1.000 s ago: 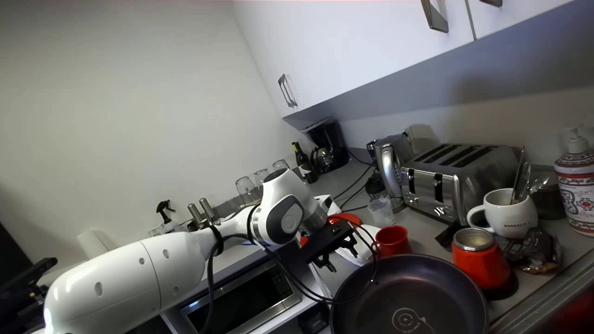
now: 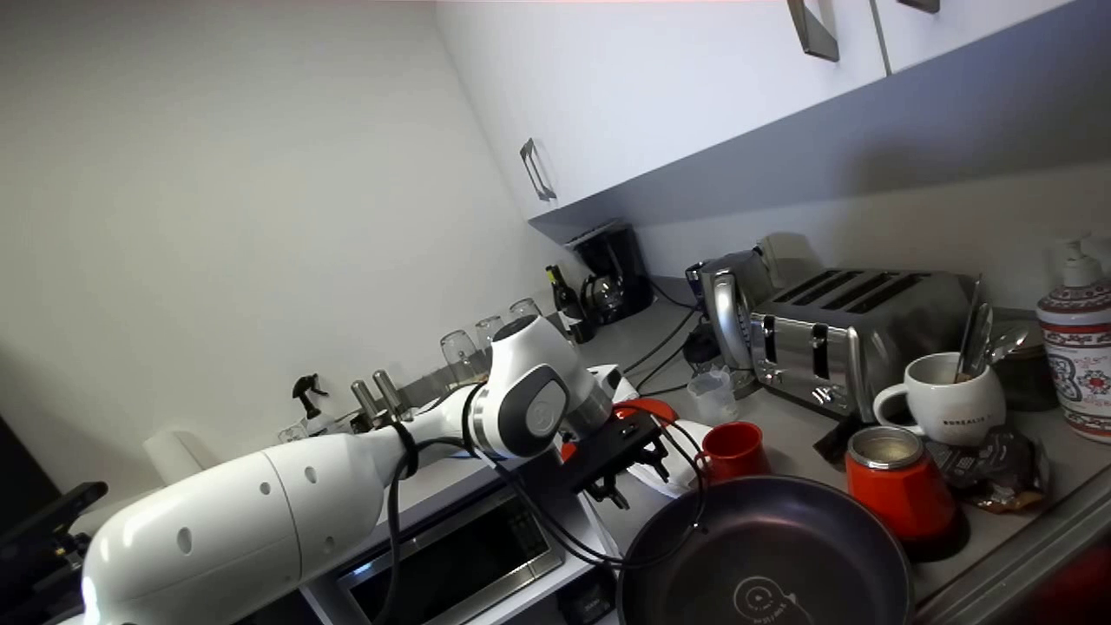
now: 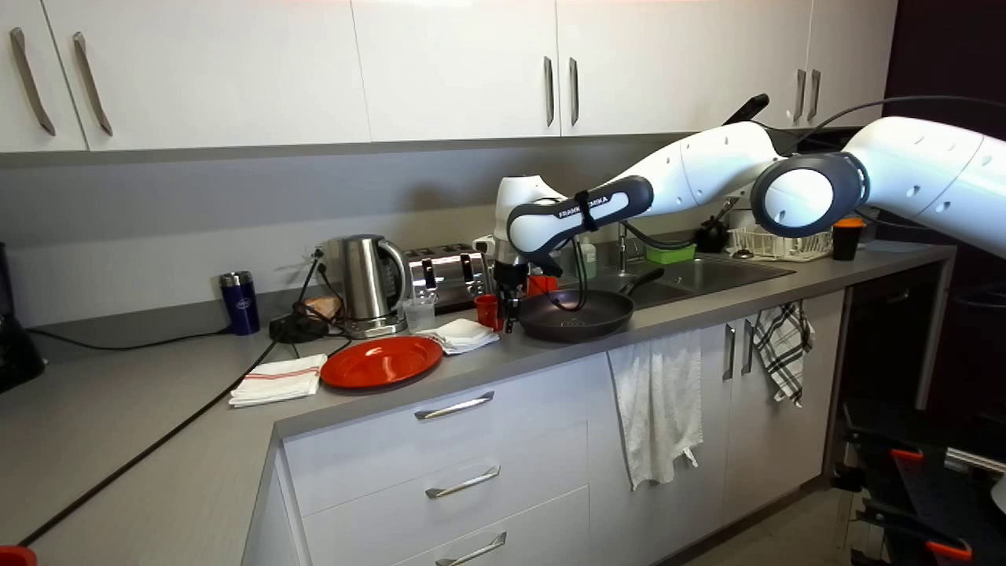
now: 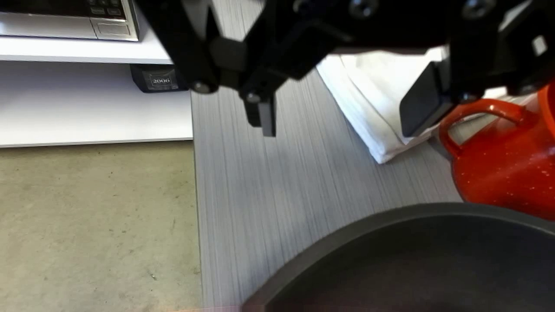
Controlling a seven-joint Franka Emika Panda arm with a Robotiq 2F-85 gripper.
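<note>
My gripper stands open above the counter, with only bare worktop and the edge of a cloth visible below the gap. In the wrist view, a folded white cloth (image 4: 364, 99) lies under the right finger. Beside that finger is a red mug (image 4: 507, 161), its handle turned toward the gripper; whether they touch I cannot tell. A dark frying pan (image 4: 416, 260) fills the lower right of that view. Exterior view 2 has the gripper (image 3: 510, 321) just left of the pan (image 3: 575, 319) and in front of the red mug (image 3: 487, 311).
A red plate (image 3: 382, 362) and another folded cloth (image 3: 278, 380) lie to the left. Behind stand a kettle (image 3: 368, 283), a clear cup (image 3: 420, 313) and a toaster (image 2: 864, 323). A red pot (image 2: 901, 490) is beyond the pan. The counter's front edge (image 4: 196, 208) is close.
</note>
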